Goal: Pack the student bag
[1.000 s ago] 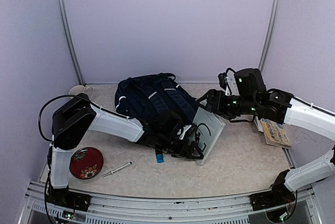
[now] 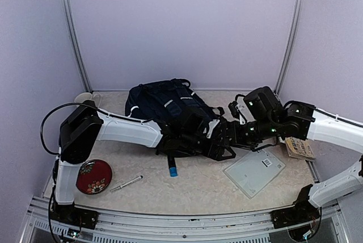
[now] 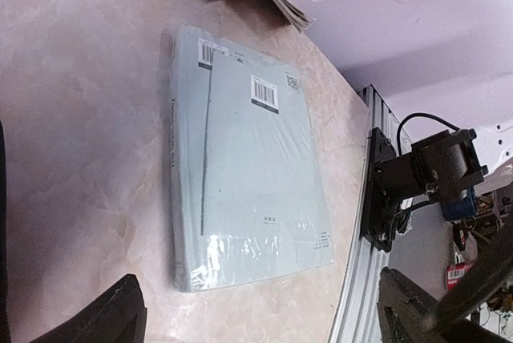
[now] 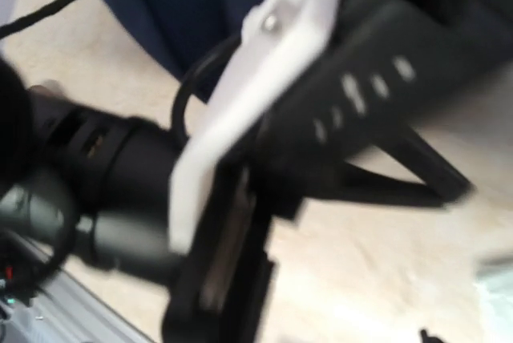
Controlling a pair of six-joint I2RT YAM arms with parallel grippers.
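A pale, plastic-wrapped book packet (image 2: 254, 172) lies flat at the right front of the table, also filling the middle of the left wrist view (image 3: 248, 167). My left gripper (image 2: 221, 149) is open above and left of it, its fingertips at the bottom of that view, nothing between them. My right gripper (image 2: 235, 129) is open, close beside the left one; the right wrist view is mostly blurred black gripper parts. The dark blue backpack (image 2: 159, 98) lies at the back, partly hidden by both arms.
A red flowered round item (image 2: 93, 176) and a pen (image 2: 126, 184) lie front left. A blue-tipped dark item (image 2: 173, 171) is front centre, a mug (image 2: 84, 97) back left, more books (image 2: 299, 147) at the right edge. Walls close in the sides and back.
The pale packet has gone from tilted up between the grippers to lying flat. My left gripper has moved slightly right; my right gripper has come lower.
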